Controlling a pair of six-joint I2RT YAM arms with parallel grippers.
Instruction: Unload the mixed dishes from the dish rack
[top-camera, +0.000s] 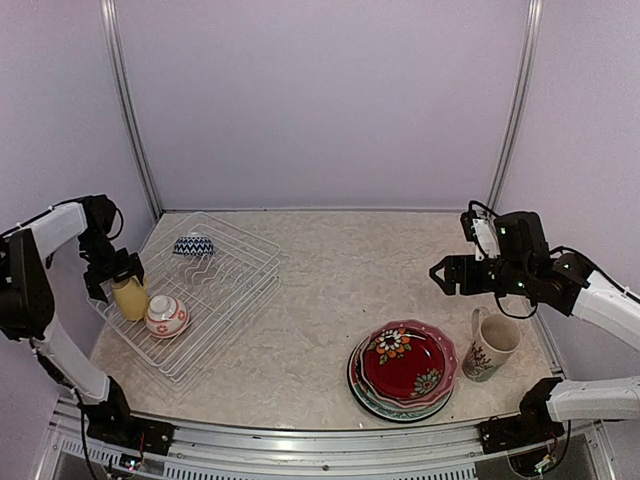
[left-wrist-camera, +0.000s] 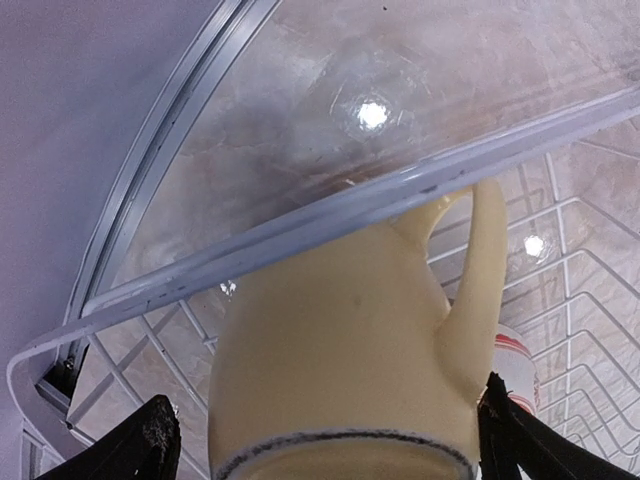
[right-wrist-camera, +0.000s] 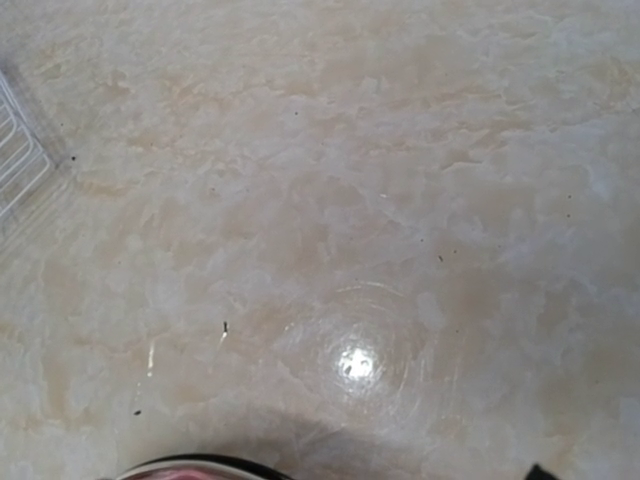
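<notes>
In the wire dish rack (top-camera: 215, 330) on the left, a yellow mug (top-camera: 131, 299) leans at the near left corner. My left gripper (top-camera: 115, 284) is at its upper left, fingers open. Seen from the left wrist, the mug (left-wrist-camera: 345, 350) lies between the spread fingers, its handle to the right and a rack rail crossing in front of it. Beside it sits a white and red bowl (top-camera: 167, 316); a blue-patterned bowl (top-camera: 194, 245) is at the rack's back. My right gripper (top-camera: 448, 276) hangs open and empty over the right side.
A stack of plates with a red flowered one on top (top-camera: 405, 362) sits at the front right. Next to it stands a patterned mug (top-camera: 491, 344). The middle of the counter (top-camera: 330, 290) is bare.
</notes>
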